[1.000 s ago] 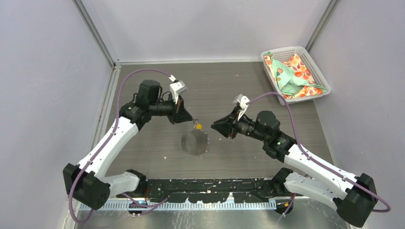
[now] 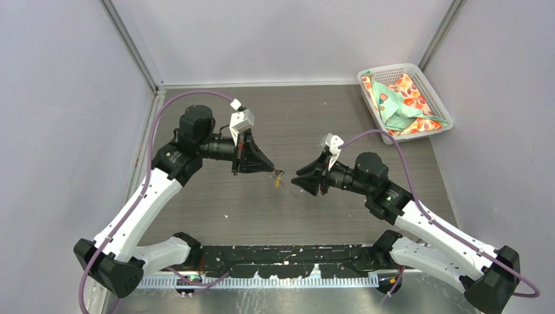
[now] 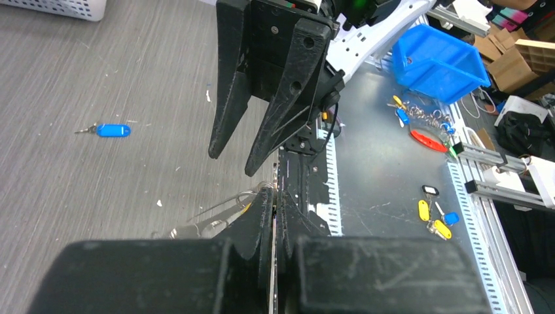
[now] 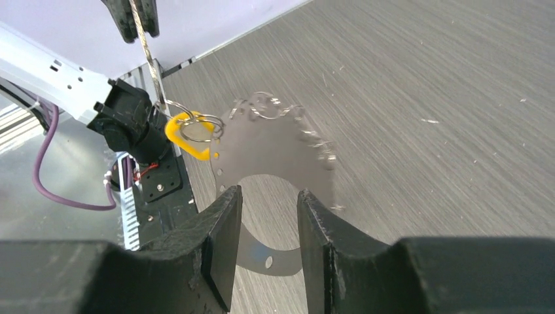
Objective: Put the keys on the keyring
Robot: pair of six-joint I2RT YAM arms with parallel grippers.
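Note:
My left gripper (image 2: 273, 171) is shut. In the right wrist view, thin metal rings (image 4: 197, 127) with a yellow tag (image 4: 190, 136) hang at its tip. Beside them is a grey, flat-looking piece (image 4: 258, 140) with a shiny, spotted edge and a rounded opening low down; what exactly it is cannot be told. The left wrist view shows the wire loops (image 3: 245, 194) at the tip. Facing it from the right, my right gripper (image 2: 298, 178) stands partly open, its fingertips (image 4: 230, 196) apart and nothing between them. A blue tag with a small metal piece (image 3: 113, 131) lies on the floor.
A white basket (image 2: 435, 91) with patterned cloth stands at the back right. In the left wrist view, more tags (image 3: 435, 216) and a blue bin (image 3: 438, 62) show beyond the work area. The floor between and behind the grippers is clear.
My left gripper has moved right, closer to the right gripper. The hanging grey piece has gone from a broad round shape to a narrow one in the top view. The right gripper has shifted slightly.

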